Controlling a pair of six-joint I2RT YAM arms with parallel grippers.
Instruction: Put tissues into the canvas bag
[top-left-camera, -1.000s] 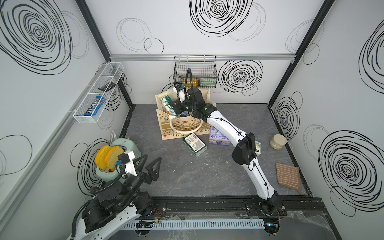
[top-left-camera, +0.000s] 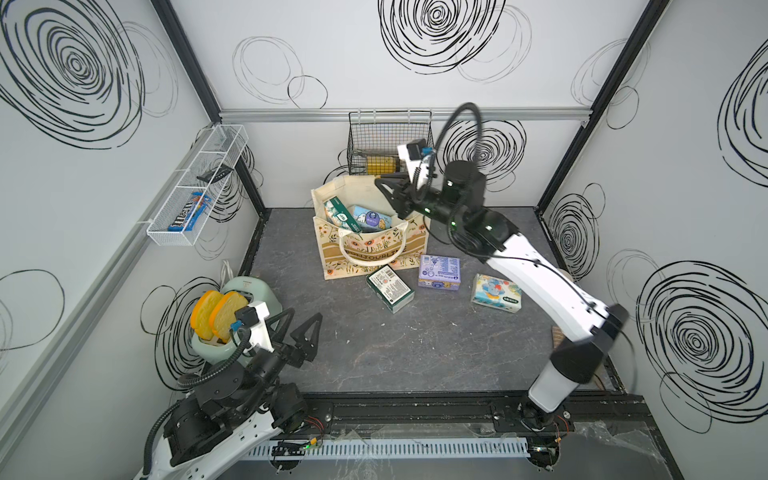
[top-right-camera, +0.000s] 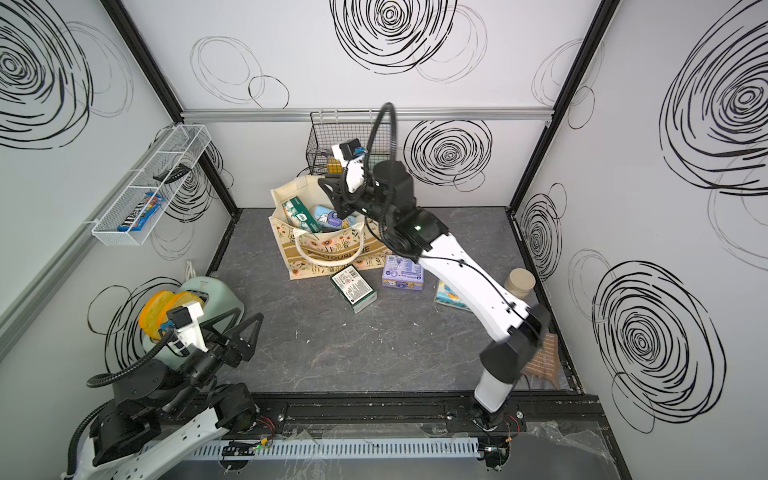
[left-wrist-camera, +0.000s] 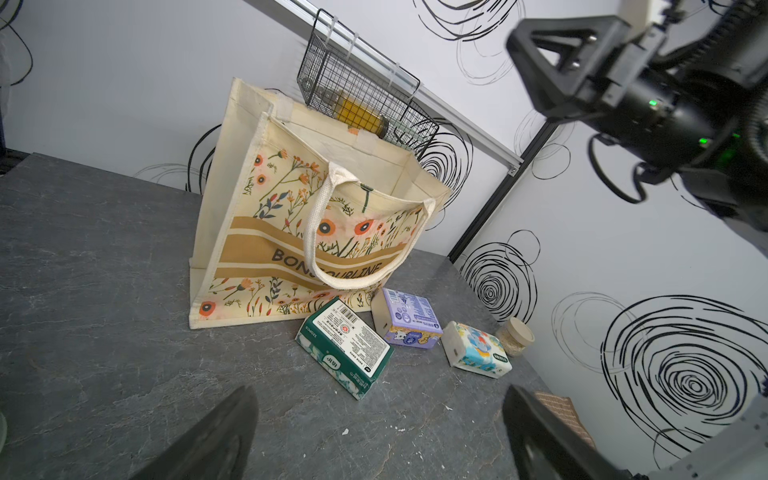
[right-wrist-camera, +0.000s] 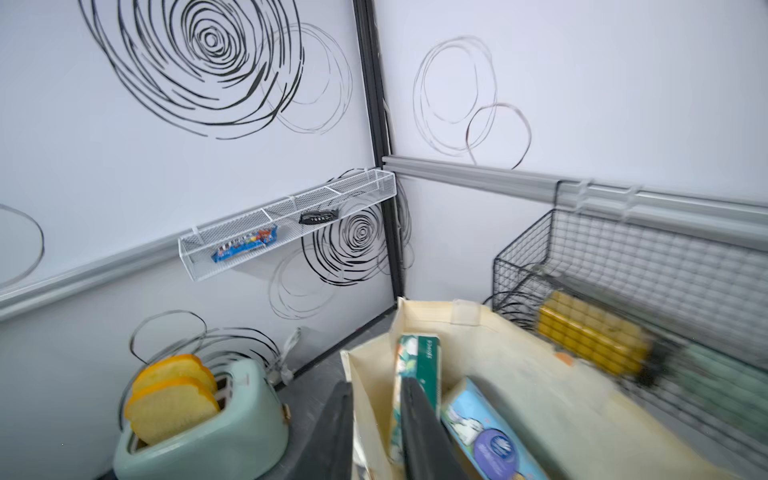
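Note:
The canvas bag (top-left-camera: 336, 248) stands at the back, holding a green tissue pack (right-wrist-camera: 416, 368) and a blue tissue pack (right-wrist-camera: 488, 432). In front of it lie a green-and-white pack (top-left-camera: 389, 288), a purple pack (top-left-camera: 438, 272) and a flowered pack (top-left-camera: 497, 293). My right gripper (top-left-camera: 393, 192) is raised over the bag's right part, blurred, with nothing seen held; in the right wrist view its fingers sit close together. My left gripper (top-left-camera: 306, 334) waits at the front left, open and empty.
A toaster (top-right-camera: 216, 304) with yellow slices is at left. A wire basket (top-right-camera: 336, 136) hangs behind the bag. A beige cup (top-right-camera: 520, 280) and a brown cloth (top-right-camera: 544, 360) are at right. The front middle table is clear.
My right gripper has lifted up and to the right out of the bag, uncovering the packs inside it. The left arm has not moved.

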